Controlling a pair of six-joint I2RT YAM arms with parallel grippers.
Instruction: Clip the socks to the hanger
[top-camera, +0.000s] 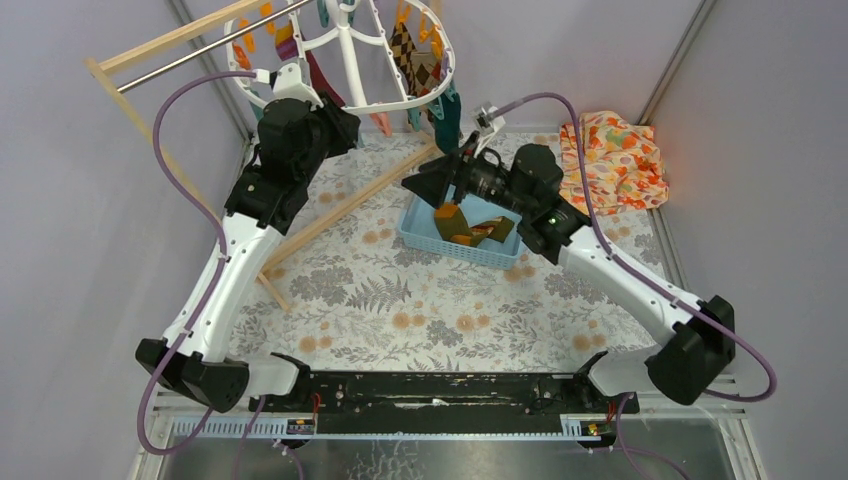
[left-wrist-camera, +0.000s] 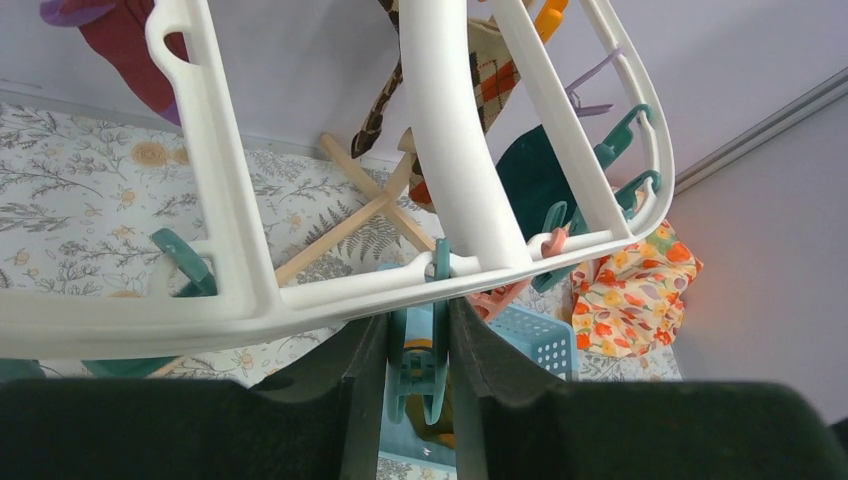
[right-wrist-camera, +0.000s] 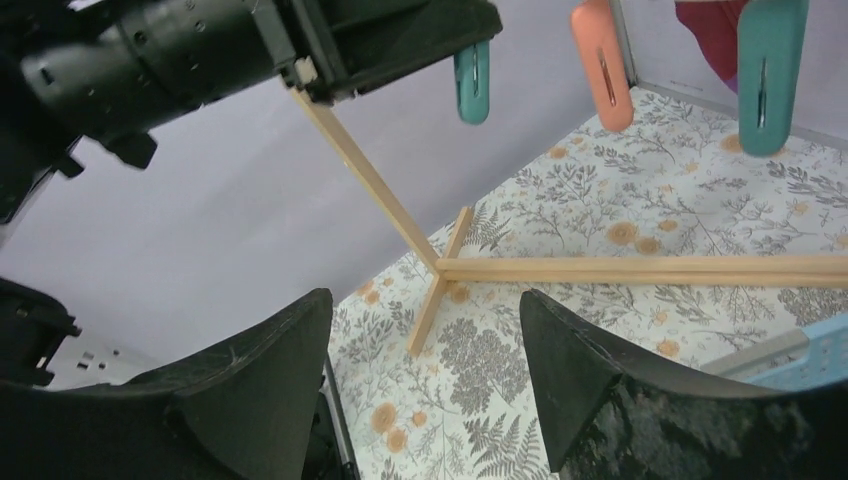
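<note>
The white hanger (top-camera: 352, 75) (left-wrist-camera: 460, 200) carries socks and coloured clips. My left gripper (top-camera: 340, 125) is at the hanger's front bar, its fingers either side of a teal clip (left-wrist-camera: 418, 380); whether they press on it is unclear. My right gripper (top-camera: 430, 185) is apart from the hanger, right of my left one, its fingers part open with nothing between them. A blue basket (top-camera: 420, 235) below holds olive and orange socks (top-camera: 450, 222).
A wooden stand (top-camera: 120, 60) supports the hanger at left. An orange floral cloth (top-camera: 610, 160) lies at the back right. The front of the patterned floor is clear.
</note>
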